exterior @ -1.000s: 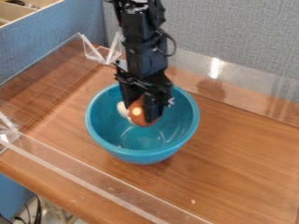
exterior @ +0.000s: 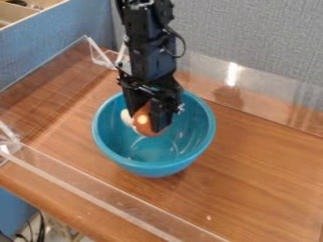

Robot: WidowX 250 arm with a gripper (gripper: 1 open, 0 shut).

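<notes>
My black gripper point(exterior: 149, 106) hangs from the top of the view, down inside a turquoise bowl point(exterior: 180, 157) on the wooden table. It is shut on an orange, roundish object point(exterior: 145, 126) with a pale spot, held over the bowl's interior. A whitish item point(exterior: 127, 117) shows just left of it, partly hidden by the gripper; I cannot tell what it is.
The wooden table point(exterior: 252, 180) is clear to the right of the bowl. Clear plastic edges run along its front and back. A blue textured panel point(exterior: 51, 47) stands at the left, a grey wall point(exterior: 252, 47) behind.
My gripper and the orange object have shifted slightly to the left since a second ago. The bowl looks unmoved.
</notes>
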